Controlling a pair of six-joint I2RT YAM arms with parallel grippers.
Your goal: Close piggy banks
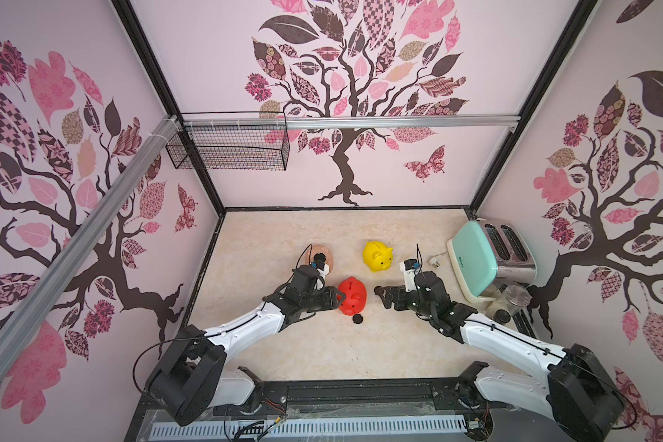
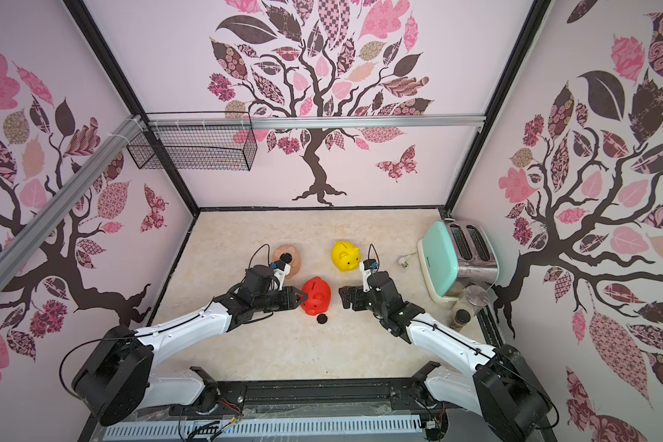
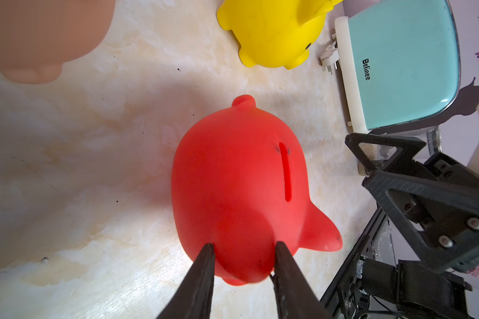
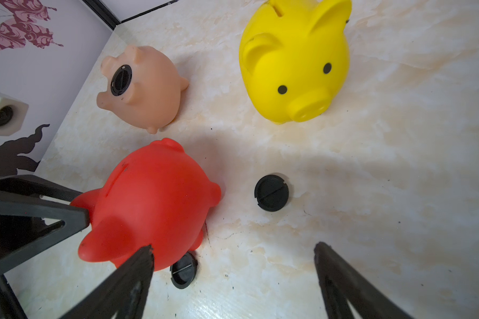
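Note:
My left gripper is shut on an ear of the red piggy bank (image 3: 234,170), whose coin slot shows on top. In the right wrist view, that bank leans over the table, and one black plug (image 4: 184,270) lies partly tucked under its edge. Another black plug (image 4: 271,192) rests on the bare table between the two grippers. To its right my right gripper stands open, nothing between its fingers. The yellow piggy bank (image 4: 298,63) stands upright behind. The peach piggy bank (image 4: 149,90) lies on its back, a black plug (image 4: 121,80) in its upturned belly.
A mint toaster (image 1: 475,258) stands at the right, with its cord plug (image 1: 436,260) beside it. A glass jar (image 1: 512,300) sits in front of it. The wire basket (image 1: 235,147) hangs at the back left. The front of the table is clear.

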